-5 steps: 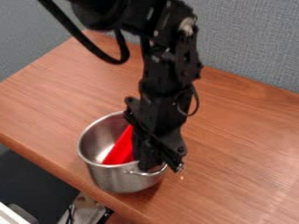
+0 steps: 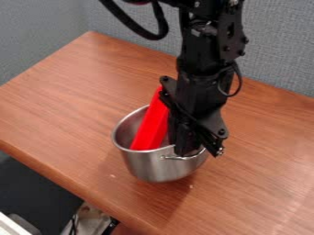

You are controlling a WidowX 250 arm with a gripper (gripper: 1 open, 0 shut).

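Observation:
A steel pot (image 2: 138,161) hangs tilted just above the wooden table near its front left edge. A long red object (image 2: 153,119) stands tilted inside it, rising above the rim at the back. My black gripper (image 2: 194,145) is down at the pot's right side, over and partly within the rim, in front of or against the red object's right side. The fingertips are mostly hidden, so I cannot tell how the fingers stand.
The wooden table (image 2: 73,92) is clear to the left and right. A grey panel (image 2: 276,46) runs behind it. Beyond the front left edge is a dark area with some clutter.
My arm has moved right, and the pot has shifted right along with it. The red object now rises higher above the pot's rim than a second ago.

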